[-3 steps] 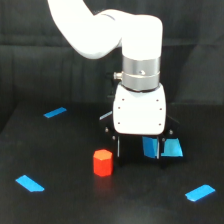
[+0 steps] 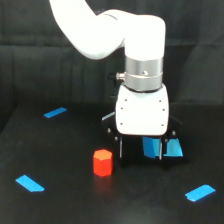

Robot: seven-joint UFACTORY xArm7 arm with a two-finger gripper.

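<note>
A small red block (image 2: pixel 102 163) stands on the dark table, left of and in front of my gripper (image 2: pixel 141 154). The white hand points down, and its dark fingers are spread apart at either side. Nothing shows between them, though they are hard to make out against the black surface. Behind the hand and to its right sits a blue object (image 2: pixel 173 148), partly covered by the gripper; its full shape cannot be seen.
Blue strips lie flat on the table at the back left (image 2: pixel 55 112), the front left (image 2: pixel 30 184) and the front right (image 2: pixel 200 192). The front middle of the table is bare. A dark backdrop closes off the rear.
My gripper has shifted very slightly to the right. The red block and the blue object stay where they were.
</note>
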